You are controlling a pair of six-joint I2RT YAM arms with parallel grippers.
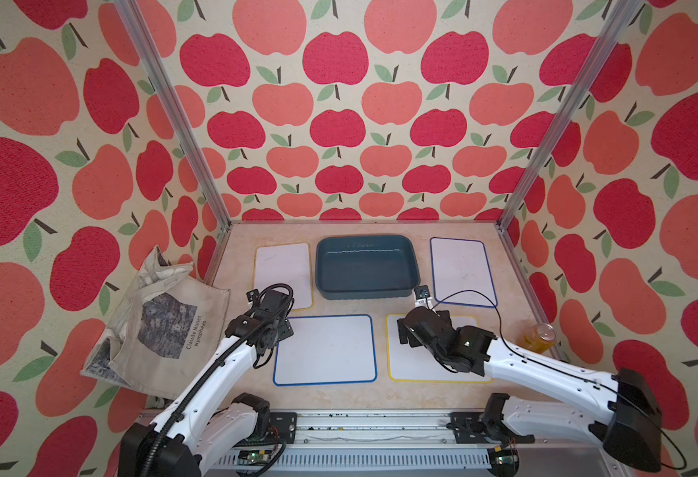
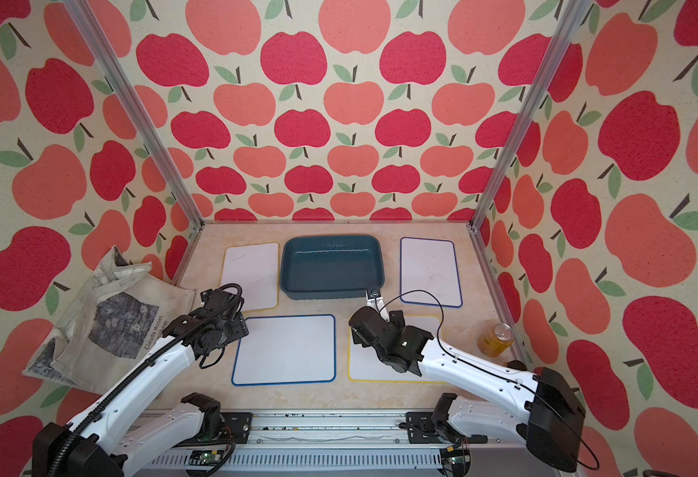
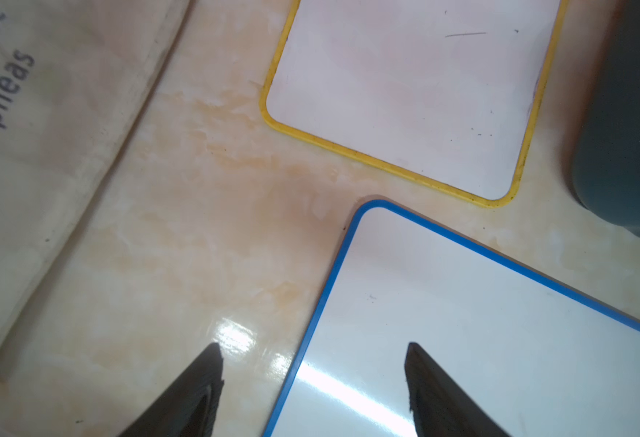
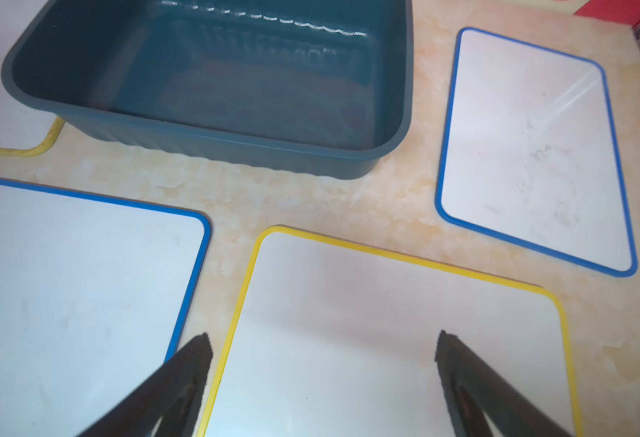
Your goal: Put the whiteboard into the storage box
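Note:
Four whiteboards lie on the table: blue-edged front left (image 1: pixel 325 349), yellow-edged front right (image 4: pixel 378 327), yellow-edged back left (image 3: pixel 407 87), blue-edged back right (image 4: pixel 531 145). The empty dark teal storage box (image 1: pixel 367 266) stands between the back boards. My left gripper hovers over the left edge of the blue front-left board, its fingers apart and empty. My right gripper hangs above the yellow front-right board, fingers apart with nothing between them.
A canvas tote bag (image 1: pixel 158 326) fills the left side. An amber jar or can (image 2: pixel 495 340) stands at the right edge, beside the right arm. Bare table shows between the boards and the box.

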